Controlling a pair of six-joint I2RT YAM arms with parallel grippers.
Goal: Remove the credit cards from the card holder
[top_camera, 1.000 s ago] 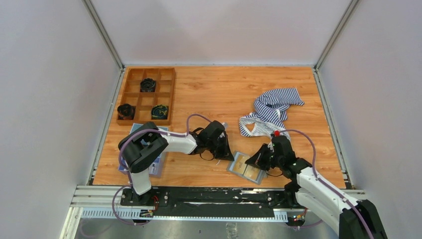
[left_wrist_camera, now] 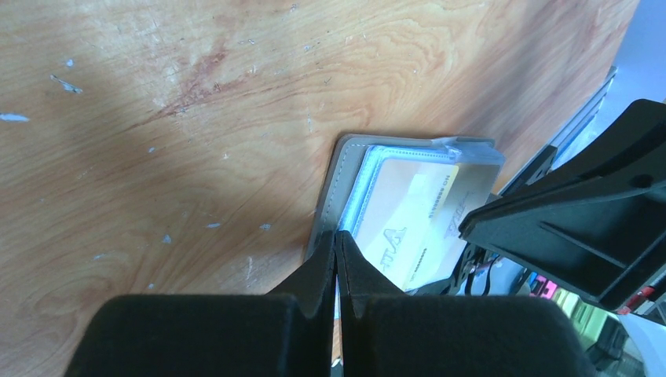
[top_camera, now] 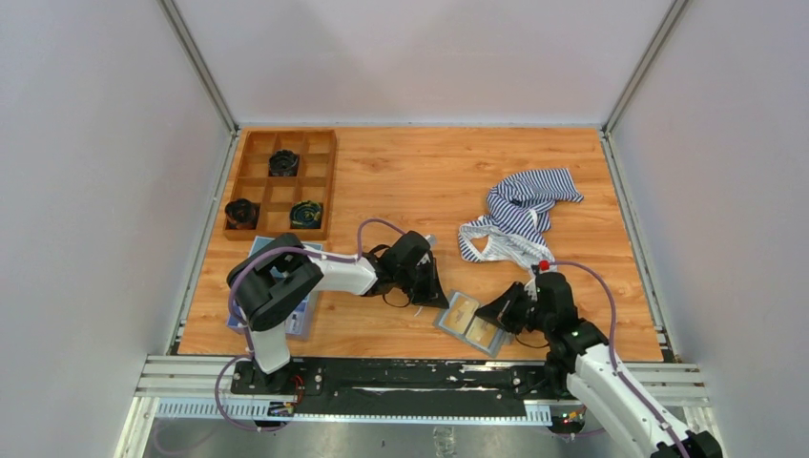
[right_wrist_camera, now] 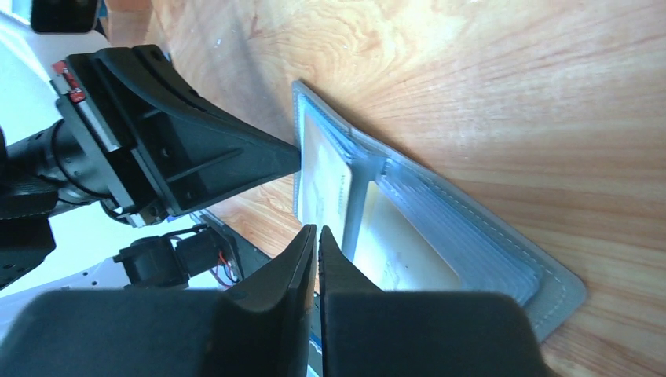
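The card holder (top_camera: 462, 344), grey-edged with clear pockets, lies open on the table at the front, between the two arms. A pale card (left_wrist_camera: 412, 208) sits in the near pocket in the left wrist view. The right wrist view shows that card and a second card (right_wrist_camera: 397, 247) in the neighbouring pocket. My left gripper is shut at the holder's left edge; whether the thin edge is between its fingertips is hidden. Over the holder's middle, by the border between the pockets, stands my right gripper, slightly open, nothing visible between its fingers.
A striped cloth (top_camera: 520, 215) lies behind the right arm. A wooden compartment box (top_camera: 256, 174) holding several dark items stands at the back left. Beneath the left arm is a blue container (top_camera: 303, 320). The middle of the table is bare wood.
My right gripper has shifted slightly to the right and toward the front over the holder. The left arm and the holder look nearly unmoved.
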